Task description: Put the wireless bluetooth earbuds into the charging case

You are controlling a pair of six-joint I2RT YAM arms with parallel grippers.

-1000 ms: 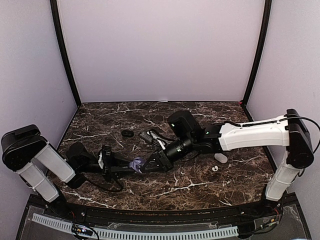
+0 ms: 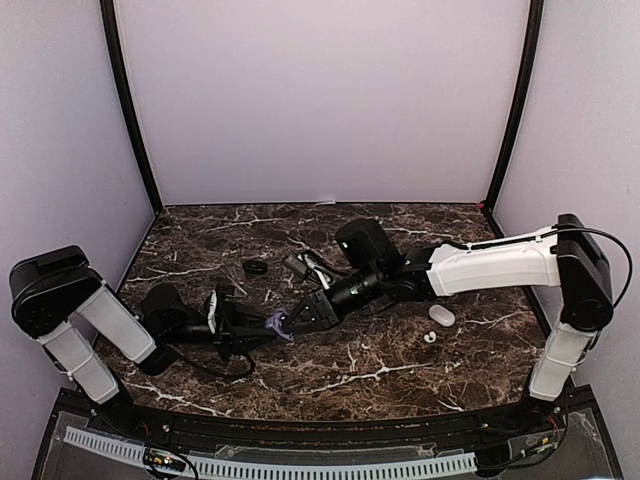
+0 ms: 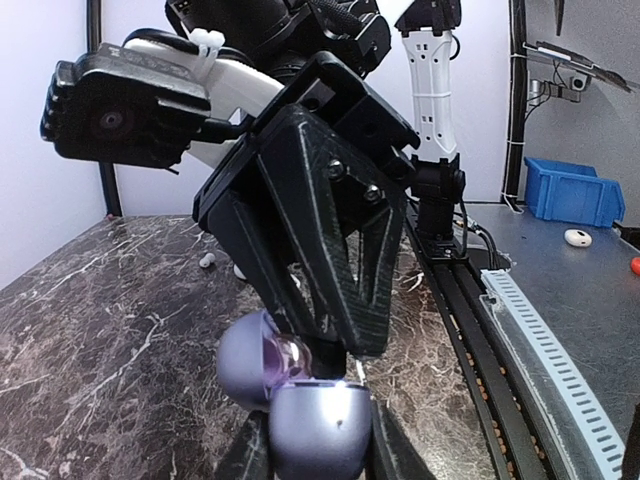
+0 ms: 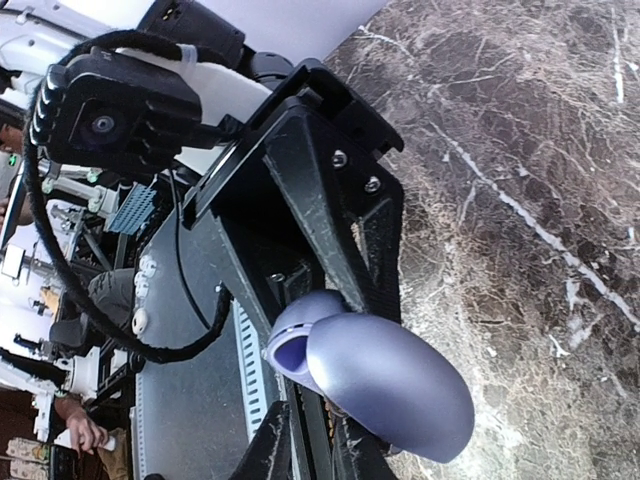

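Note:
A glossy purple charging case (image 3: 320, 425), its lid standing open, is held in my left gripper (image 2: 272, 328), which is shut on it above the table. The curved lid and part of the inside show in the right wrist view, where the case (image 4: 390, 380) hangs in front of the left gripper's fingers. My right gripper is partly open close beside the case; nothing shows between its fingers. In the left wrist view its fingers (image 3: 325, 230) come down just behind the lid. No earbud can be made out in the case.
On the right of the marble table lie a white oval object (image 2: 441, 315) and a small white piece (image 2: 430, 337). A black oval item (image 2: 255, 267) rests at the back left. The front middle of the table is clear.
Both grippers and the case have moved slightly toward the back and down. The right arm's elbow has shifted inward, and the case appears turned a little.

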